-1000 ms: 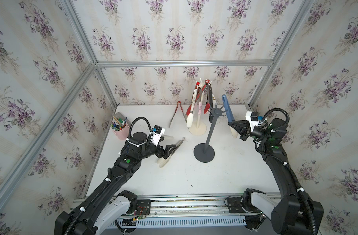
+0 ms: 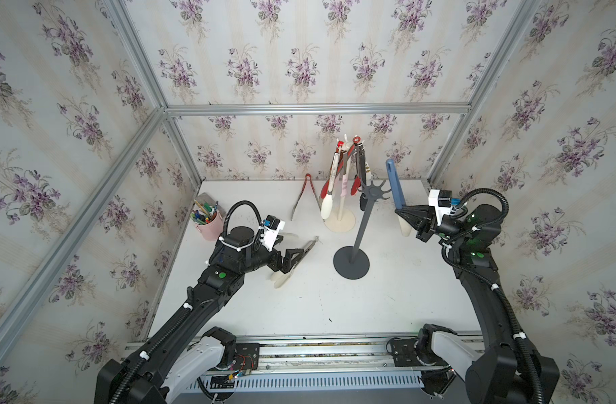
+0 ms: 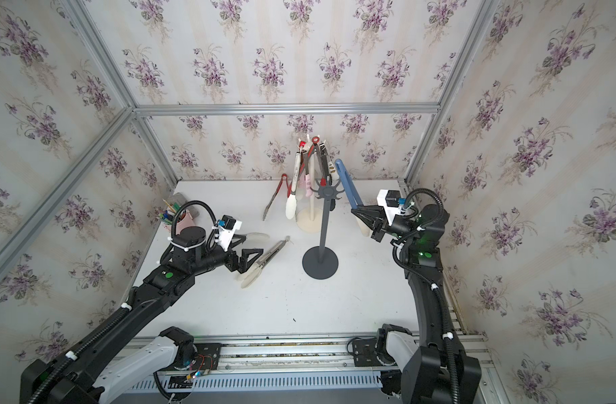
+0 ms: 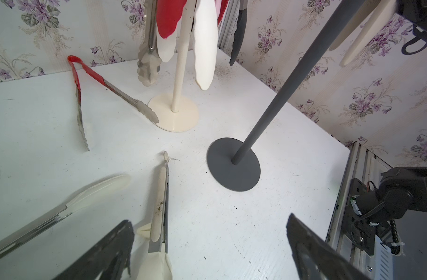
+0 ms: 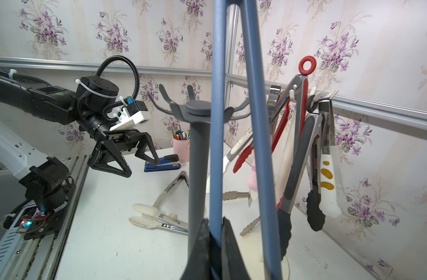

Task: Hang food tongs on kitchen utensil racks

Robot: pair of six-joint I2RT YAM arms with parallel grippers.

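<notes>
Blue tongs [image 2: 395, 180] stand upright in my right gripper [image 2: 412, 219], shut on them, beside the prongs of the empty grey rack [image 2: 351, 262]. In the right wrist view the blue tongs [image 5: 262, 154] cross in front of that rack's head [image 5: 198, 108]. A cream rack [image 4: 173, 121] behind holds several hanging tongs. My left gripper [image 2: 287, 264] is open above the table, over cream-tipped tongs [image 4: 159, 205]. Red-handled tongs [image 4: 89, 77] lie at the back.
A pink pen cup [image 2: 209, 225] and a blue stapler [image 5: 157, 165] sit at the table's left. The front right of the table [image 2: 415, 296] is clear.
My right gripper with the blue tongs has shifted slightly right from a second ago, and the tongs' top sits a little higher. The left arm is unchanged.
</notes>
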